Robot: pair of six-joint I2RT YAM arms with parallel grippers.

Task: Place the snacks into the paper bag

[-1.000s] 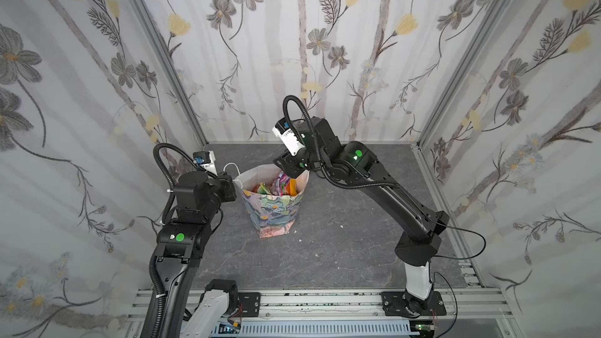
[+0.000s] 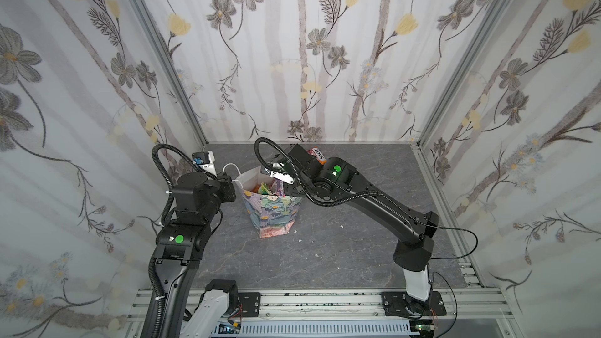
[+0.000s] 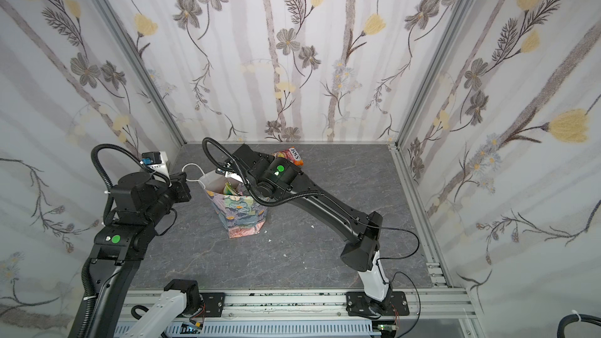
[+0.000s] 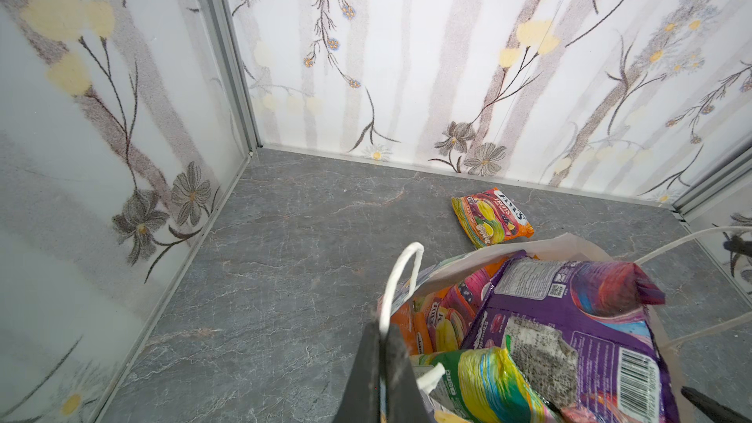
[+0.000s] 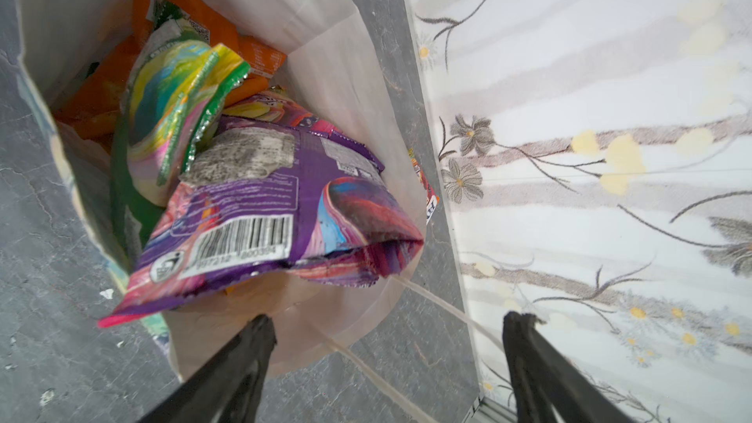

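The flower-printed paper bag (image 2: 271, 212) stands upright with its mouth open. Inside it, a purple snack packet (image 5: 258, 188) slopes against the rim, beside a green-and-yellow packet (image 5: 168, 109) and orange packets (image 5: 117, 86). An orange snack packet (image 4: 492, 215) lies on the table behind the bag, outside it. At the bag's left, my left gripper is shut on the white bag handle (image 4: 403, 274). My right gripper stands open over the bag's right side, its fingers (image 5: 243, 360) apart with no packet gripped; in the top views its arm hides part of the bag mouth.
A second handle (image 5: 376, 380) rises loosely from the bag's right rim, crossing between the right fingers in the right wrist view. Patterned walls enclose the back and sides. Grey tabletop (image 2: 363, 238) lies bare in front and right.
My right arm has come down and to the left over the bag, now covering part of its mouth. The packet behind the bag has come into sight. The left arm has stayed in place.
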